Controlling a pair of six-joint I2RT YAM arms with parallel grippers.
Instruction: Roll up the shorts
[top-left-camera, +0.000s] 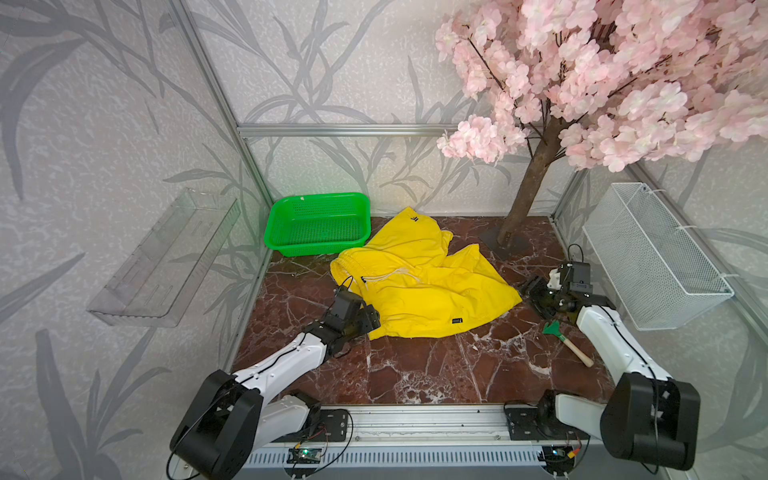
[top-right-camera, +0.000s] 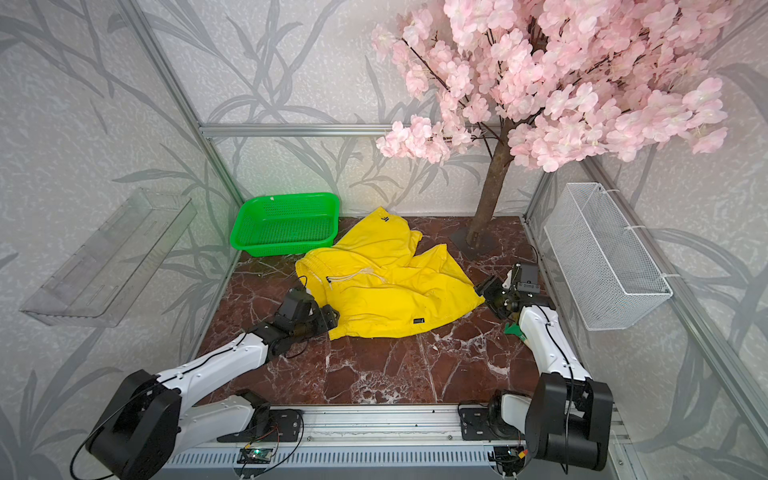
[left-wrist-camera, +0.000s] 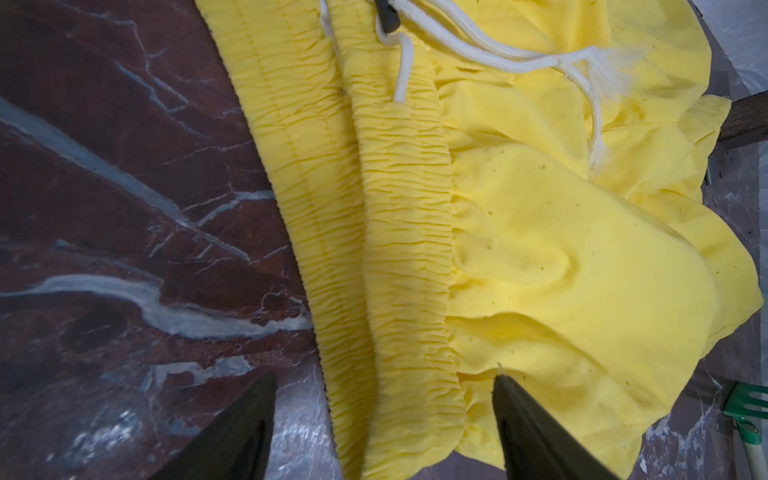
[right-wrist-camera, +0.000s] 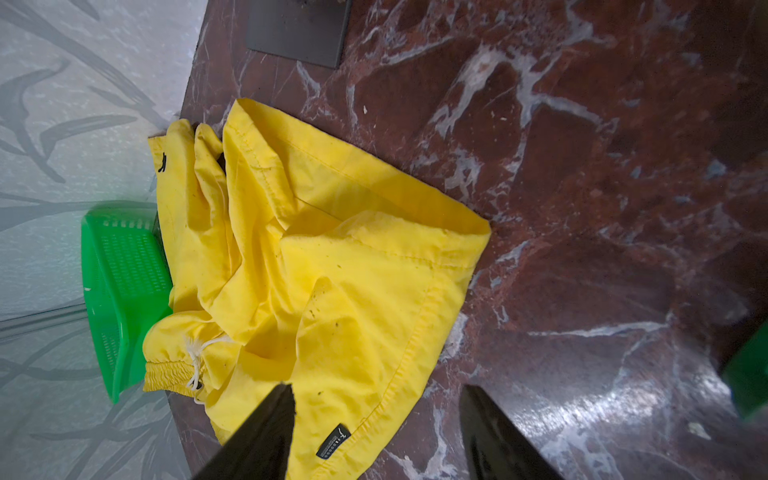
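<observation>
Yellow shorts (top-left-camera: 424, 292) lie crumpled on the dark red marbled table, one leg reaching toward the back and the other to the right. Their gathered waistband (left-wrist-camera: 408, 264) and white drawstring (left-wrist-camera: 512, 56) show in the left wrist view. My left gripper is low at the waistband's near end, its fingers (left-wrist-camera: 232, 440) apart on either side of the cloth edge without closing on it. Beyond the shorts' right corner, my right gripper stands open; in its wrist view the hem with a black label (right-wrist-camera: 333, 441) appears near one finger, not gripped.
Behind the shorts at left is a green basket (top-left-camera: 276, 240). A small green-headed tool (top-left-camera: 569, 342) lies under the right arm. An artificial tree (top-left-camera: 524, 192) stands at the back right. The table in front of the shorts is clear.
</observation>
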